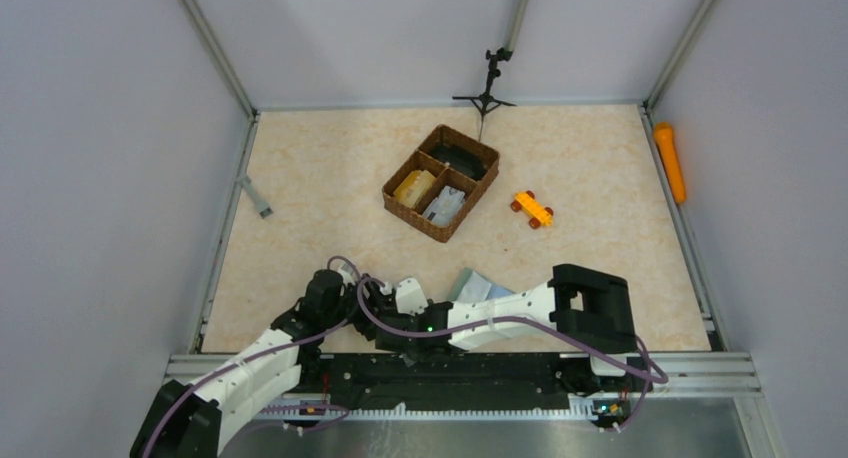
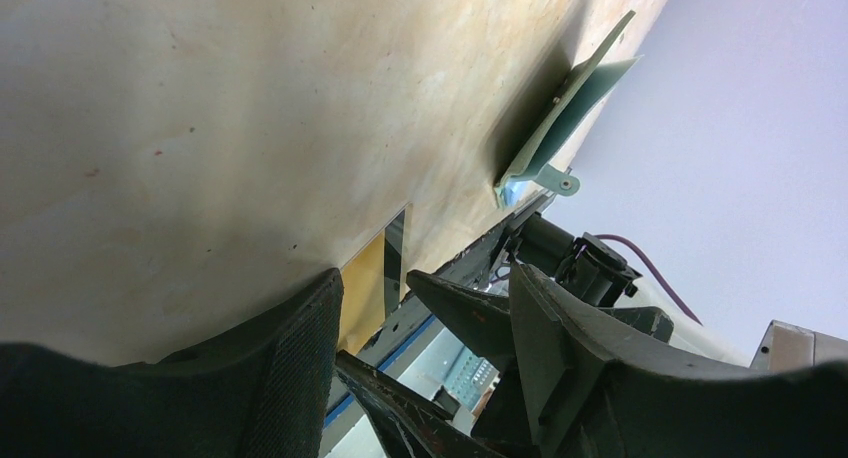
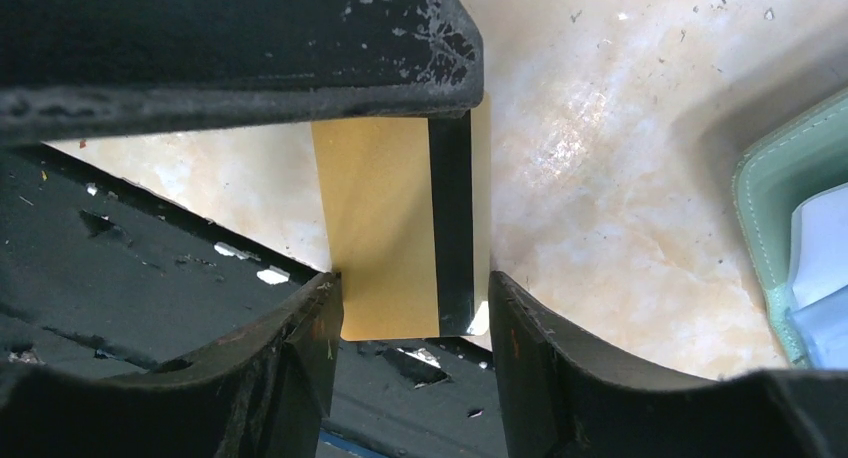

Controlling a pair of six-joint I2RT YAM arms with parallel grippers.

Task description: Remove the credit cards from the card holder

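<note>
A yellow card with a black stripe [image 3: 385,228] spans the gap between my right gripper's [image 3: 415,303] fingertips, which meet both its long edges; how firmly they press cannot be told. A black finger of my left gripper covers the card's far end in the right wrist view. In the left wrist view, that gripper's fingers stand apart, with the right gripper's fingertips and the card [image 2: 365,288] showing between them. The pale green card holder [image 3: 765,218] stands unfolded to the right, white and blue pieces inside it. From above, the right arm partly covers the holder [image 1: 472,286].
A wicker basket [image 1: 417,220] with several items sits further back, and a yellow toy car [image 1: 533,209] lies to its right. The table's front edge runs close under both grippers. Most of the table's left and right sides is bare.
</note>
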